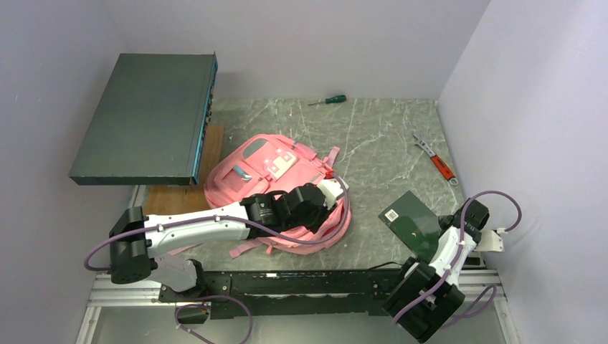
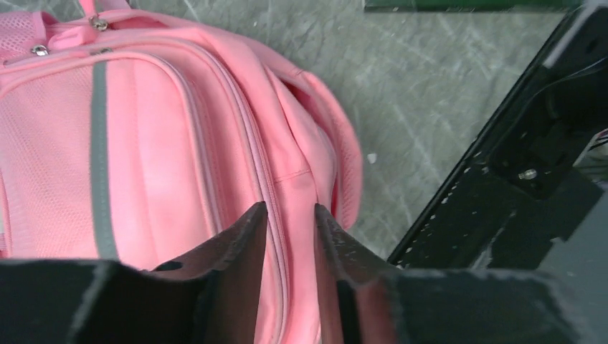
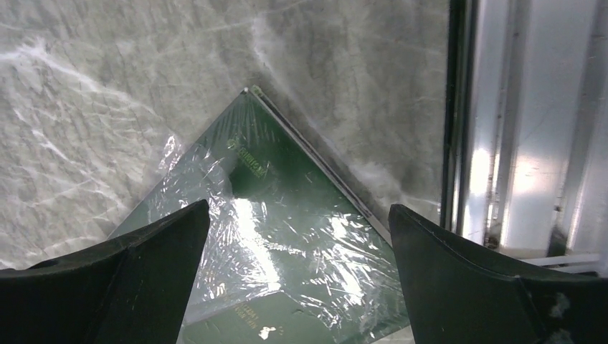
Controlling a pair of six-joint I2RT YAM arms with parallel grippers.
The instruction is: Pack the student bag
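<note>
The pink backpack (image 1: 265,161) lies on the table, left of centre. Over its lower right part is my left gripper, its fingers a little apart. Pink fabric and a long zipper seam show in the gap, and whether any fabric is pinched does not show. A dark green book (image 1: 409,221) in shiny clear film lies flat on the right; in the right wrist view, the film-covered book (image 3: 287,229) fills the space below and between the fingers. My right gripper is open above it, holding nothing.
A big dark box (image 1: 147,118) stands at the left on a wooden board (image 1: 168,202). At the back lies a green screwdriver (image 1: 335,99), and an orange-handled wrench (image 1: 439,165) lies near the right wall. Bare table lies between backpack and book.
</note>
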